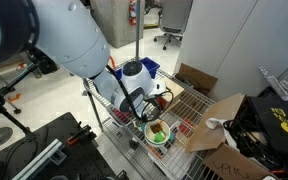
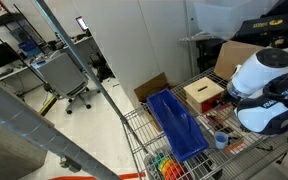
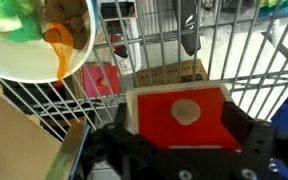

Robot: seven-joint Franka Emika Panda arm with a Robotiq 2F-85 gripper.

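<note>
A cream box with a red face and a round tan spot (image 3: 186,112) fills the lower middle of the wrist view. The second exterior view shows the same box (image 2: 200,95) on the wire rack, beside the blue bin. My gripper is open, its dark fingers spread towards either side of the box; nothing is held. From the first exterior view, the arm's white wrist hides much of the box and the fingertips. Whether the fingers touch the box, I cannot tell.
On the wire rack, a white bowl (image 1: 158,133) holds green and brown items and an orange spoon (image 3: 60,48). A blue bin (image 2: 179,125) lies close to the box. Open cardboard (image 1: 222,150) and a black case (image 1: 276,122) occupy the right side.
</note>
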